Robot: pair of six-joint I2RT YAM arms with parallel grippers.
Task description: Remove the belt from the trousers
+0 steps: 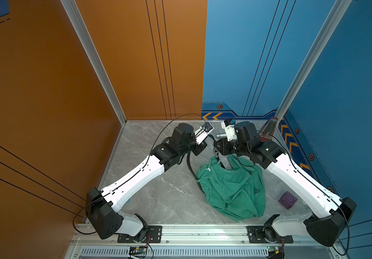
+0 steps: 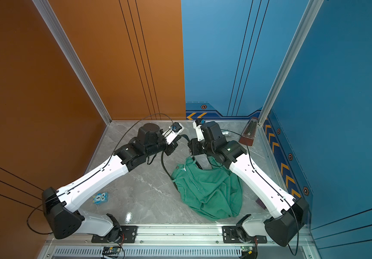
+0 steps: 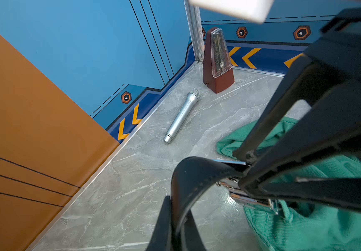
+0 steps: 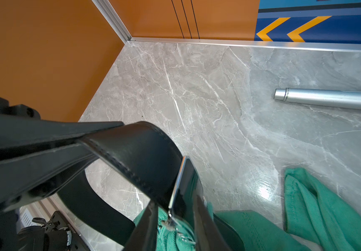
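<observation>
Green trousers lie bunched on the grey table, a black leather belt rising from them in a loop between my grippers. My left gripper is shut on the belt strap, which arches away from its fingertips. My right gripper is at the belt's metal buckle, its fingers part open around the buckle area; whether it grips it is unclear. The grippers are close together above the trousers' waist.
A silver microphone and a metronome stand or lie at the back right. A purple cube lies at the right, a small blue object at the front left. The table's left side is mostly clear.
</observation>
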